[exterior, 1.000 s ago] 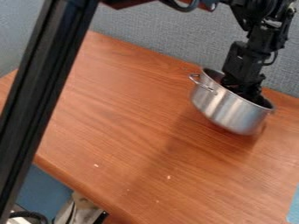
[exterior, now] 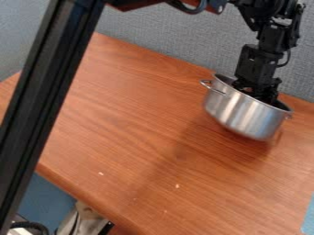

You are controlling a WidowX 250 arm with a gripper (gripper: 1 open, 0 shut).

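Observation:
A steel pot (exterior: 240, 115) with side handles is tilted over the wooden table at the right. My black arm comes down from the top right, and my gripper (exterior: 255, 88) reaches into the pot's mouth. The fingertips are hidden by the pot's wall and dark interior, so I cannot see how they stand or whether anything is between them.
The wooden table (exterior: 123, 119) is clear across its middle and left. A grey padded wall (exterior: 160, 41) runs behind it. A black frame post (exterior: 43, 110) crosses the view at the left, with cables at the bottom left.
My arm and gripper have shifted very slightly at the pot's mouth. The pot looks almost unmoved.

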